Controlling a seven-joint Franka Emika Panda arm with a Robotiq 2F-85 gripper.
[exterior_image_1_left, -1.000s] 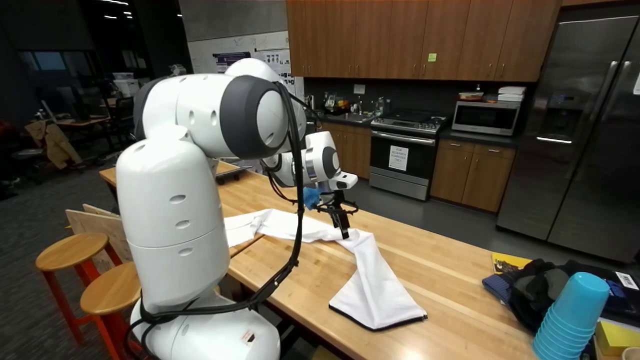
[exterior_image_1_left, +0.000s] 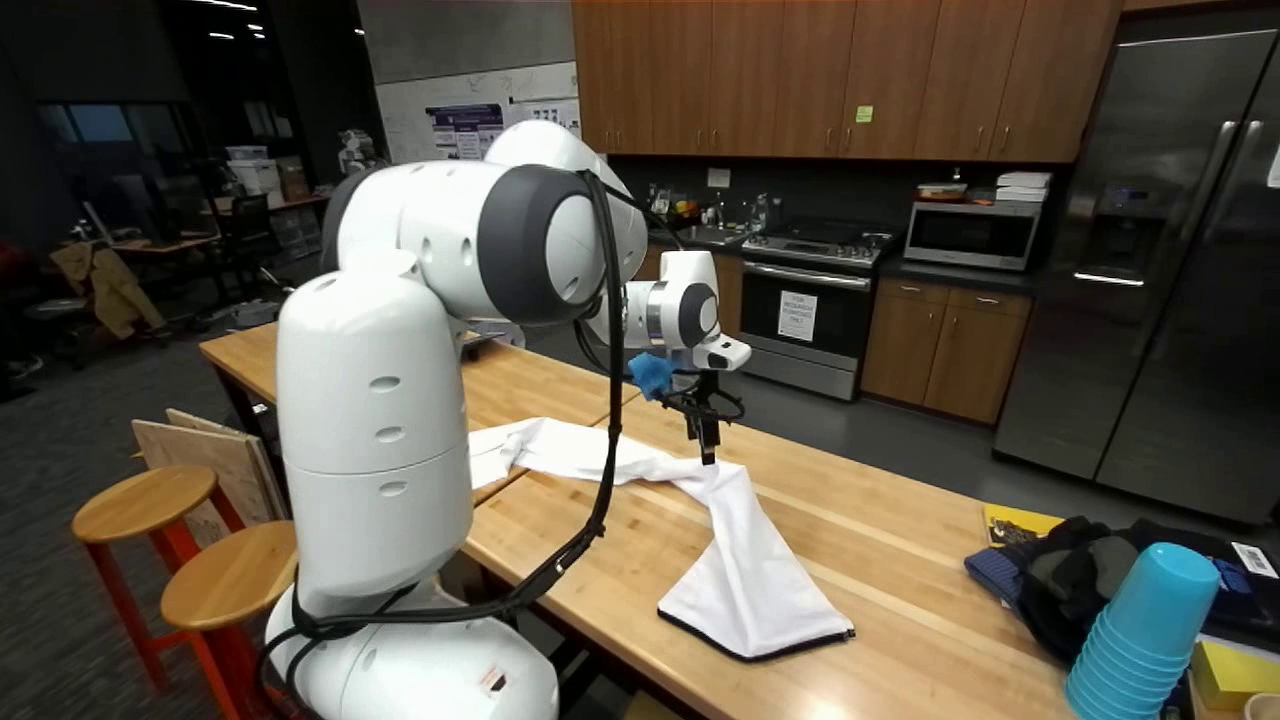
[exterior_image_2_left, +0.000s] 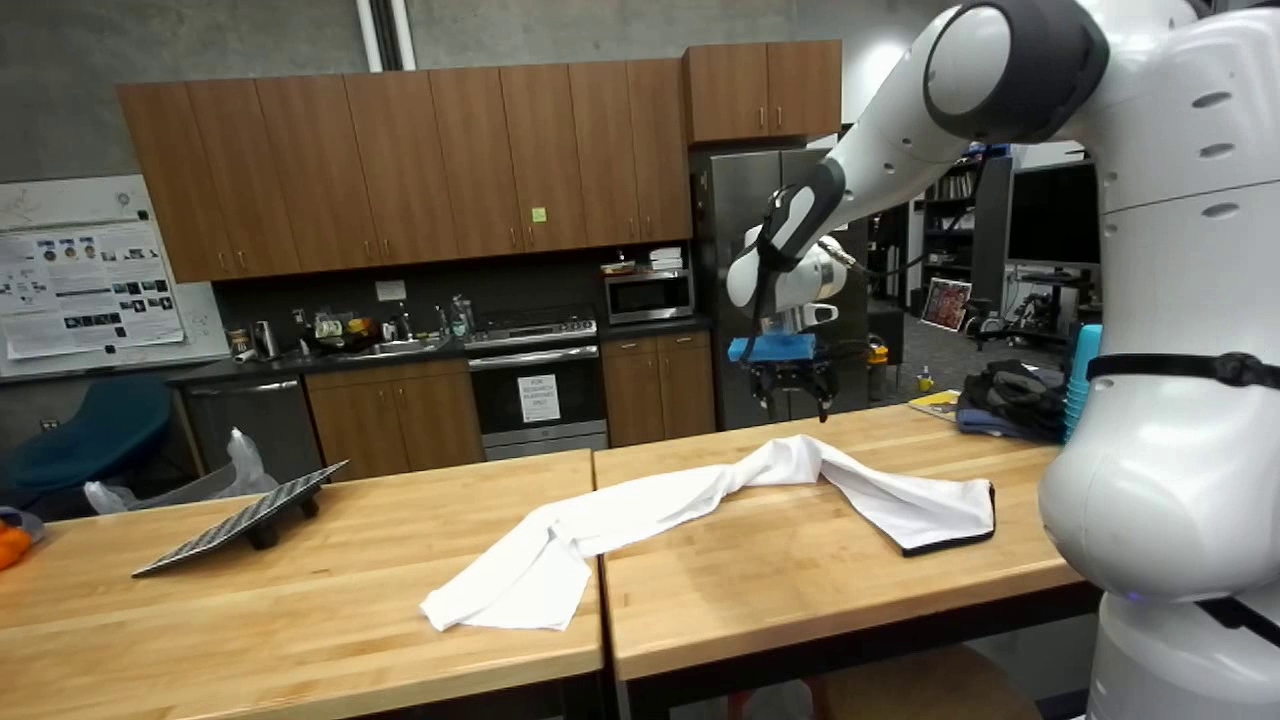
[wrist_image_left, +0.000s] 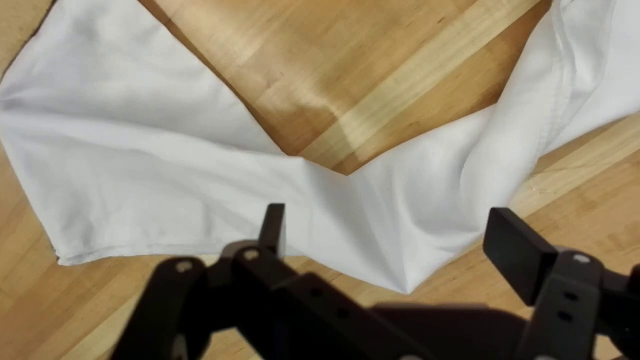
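Note:
A long white cloth (exterior_image_1_left: 746, 564) lies bunched and bent across the wooden table, a dark-edged end spread flat towards the front. In the second exterior view the cloth (exterior_image_2_left: 672, 506) crosses the seam between two tabletops, its other end on the left one. My gripper is open, its black fingers wide apart with nothing held. The wrist view has the cloth (wrist_image_left: 222, 180) below and beyond the fingertips, its pointed fold showing between them. From the side, the gripper (exterior_image_1_left: 708, 456) hangs over the bend in the cloth; whether a finger touches it I cannot tell.
Stacked blue cups (exterior_image_1_left: 1140, 636) and dark clothing (exterior_image_1_left: 1068, 570) occupy the table's right end. A tilted dark panel (exterior_image_2_left: 246, 516) rests on the left tabletop. Bare wood surrounds the cloth. Two stools (exterior_image_1_left: 150, 502) stand beside the table.
The arm and gripper have shifted right in the first exterior view, and the gripper now hangs more upright and slightly higher. The cloth looks unmoved.

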